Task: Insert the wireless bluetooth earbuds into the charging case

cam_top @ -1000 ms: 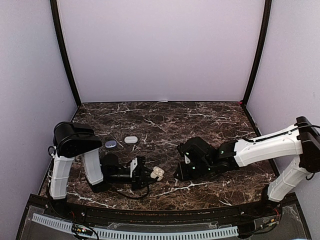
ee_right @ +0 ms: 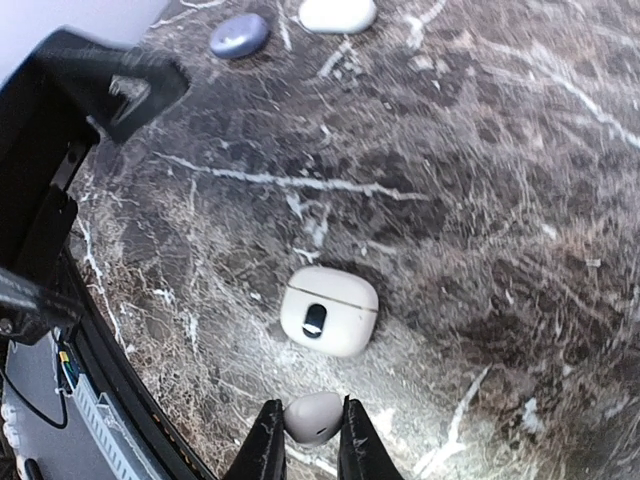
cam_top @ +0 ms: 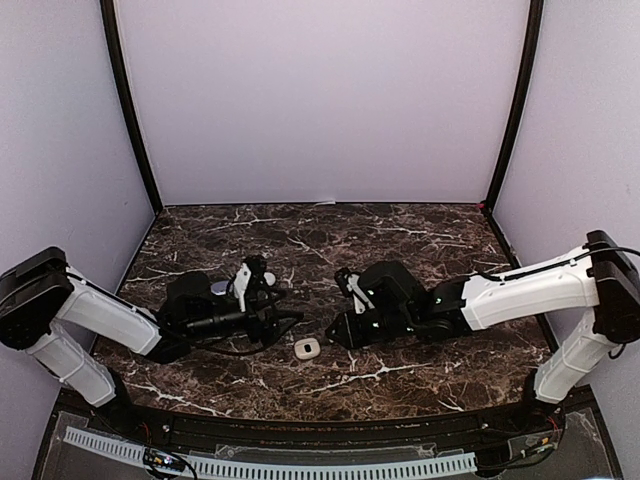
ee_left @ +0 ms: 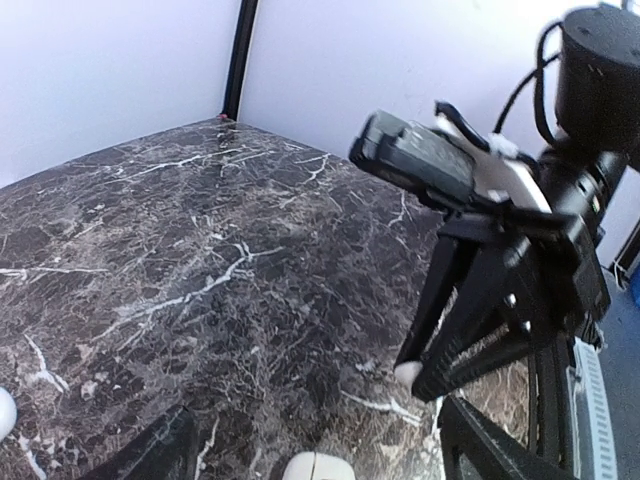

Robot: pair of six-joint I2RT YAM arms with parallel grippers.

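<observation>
The white charging case (cam_top: 307, 349) lies on the marble table near its front; in the right wrist view the case (ee_right: 330, 325) shows a seam line and a small black oval on its face. My right gripper is shut on a white earbud (ee_right: 314, 416), held just beside the case. From the left wrist view, that earbud (ee_left: 405, 373) pokes out at the right fingertips. My left gripper (cam_top: 287, 309) is part open behind the case, its fingers (ee_left: 165, 445) apart with nothing between them. The case's top edge (ee_left: 318, 466) shows beyond that gap.
A white oval piece (ee_right: 337, 12) and a purple-grey oval piece (ee_right: 239, 36) lie farther back on the left, partly covered by the left arm in the top view. The back of the table (cam_top: 350, 235) is bare.
One second ago the left gripper was at the tilted case; the case now lies flat. Since then the left arm has moved clear of it. The right gripper has shifted slightly left toward the case.
</observation>
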